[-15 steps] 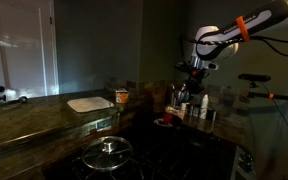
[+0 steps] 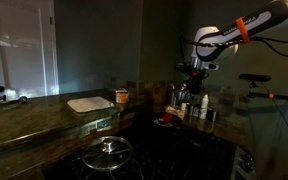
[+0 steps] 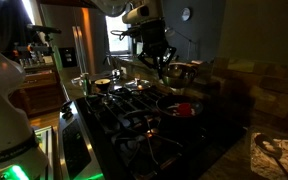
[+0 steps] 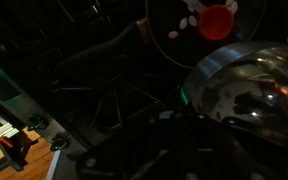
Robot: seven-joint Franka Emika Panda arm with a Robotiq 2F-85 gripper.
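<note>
My gripper (image 3: 163, 64) is shut, high above the back of the stove. Its dark fingers merge with the shadow in the wrist view. A shiny metal bowl (image 4: 234, 85) hangs close beside them there, its rim held by the fingers. Under the gripper, the same rounded metal shape appears dimly in exterior view 2. A dark pan (image 3: 168, 110) with a handle rests on the stove, holding a red cup (image 4: 215, 22) and several small pale pieces.
A glass-lidded pan (image 2: 107, 153) occupies another part of the stove (image 3: 117, 128). On the counter (image 2: 34, 118) sit a pale tray (image 2: 90, 104) and an orange container (image 2: 122, 96). Bottles (image 2: 204, 106) stand at the back. A spoon (image 3: 274, 150) lies at the right.
</note>
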